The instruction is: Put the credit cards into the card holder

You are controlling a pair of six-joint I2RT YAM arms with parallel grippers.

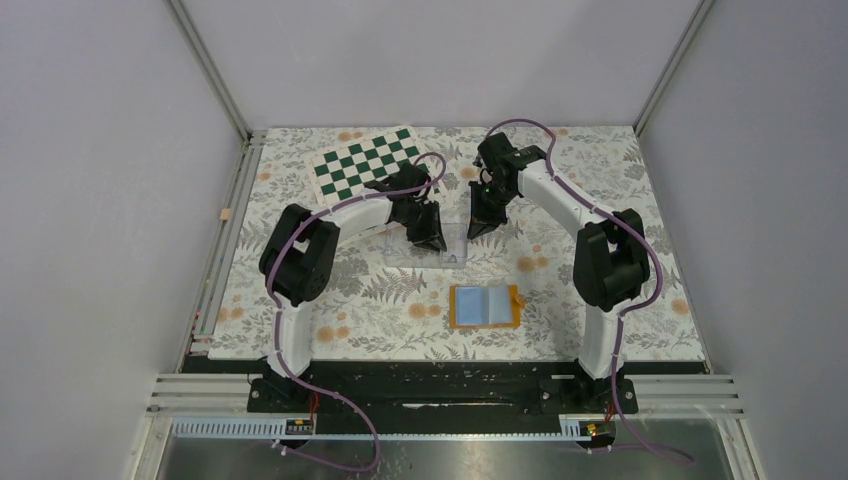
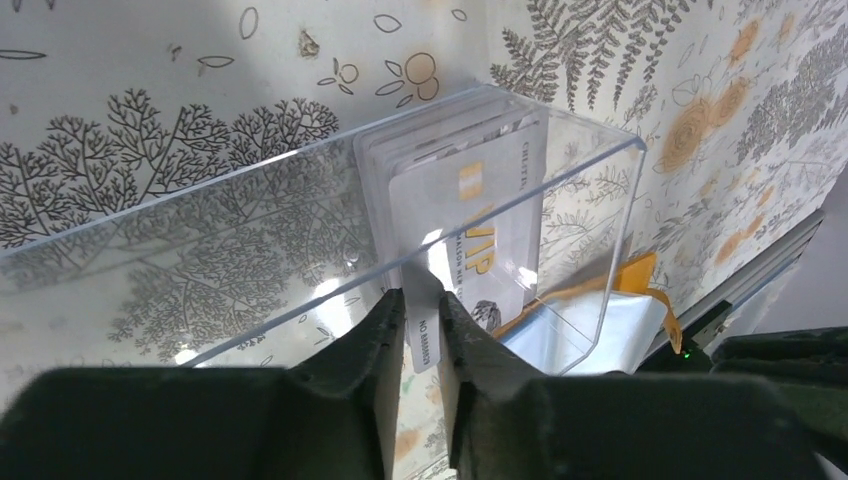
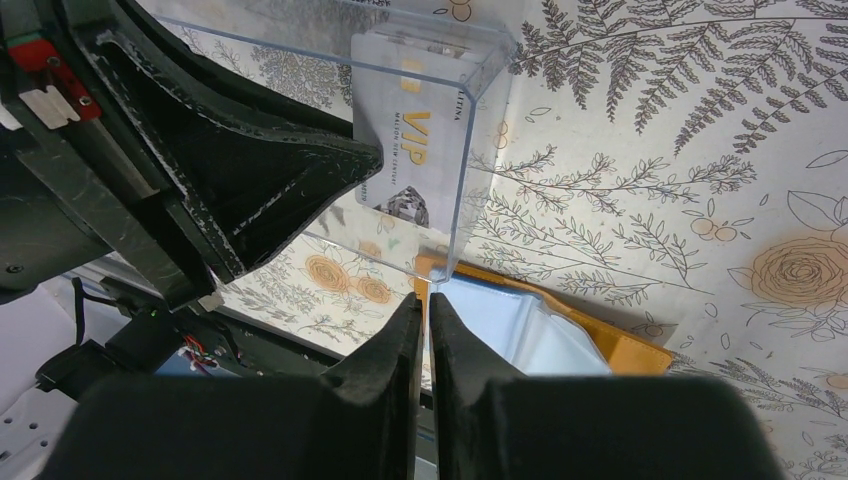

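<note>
A stack of silver VIP credit cards leans in the right end of a clear, open box. Over the stack, my left gripper is narrowly open, its fingertips in front of the card faces; whether they touch cannot be told. In the right wrist view the cards are partly covered by the left gripper's finger. My right gripper stands just right of the box, with a slim gap and no card between its fingertips. The card holder, orange-edged with pale blue pockets, lies spread open nearer the front.
Behind the left arm lies a green-and-white checkered board. The box's clear walls stand close around the left fingertips. Patterned cloth is free to the right of the card holder.
</note>
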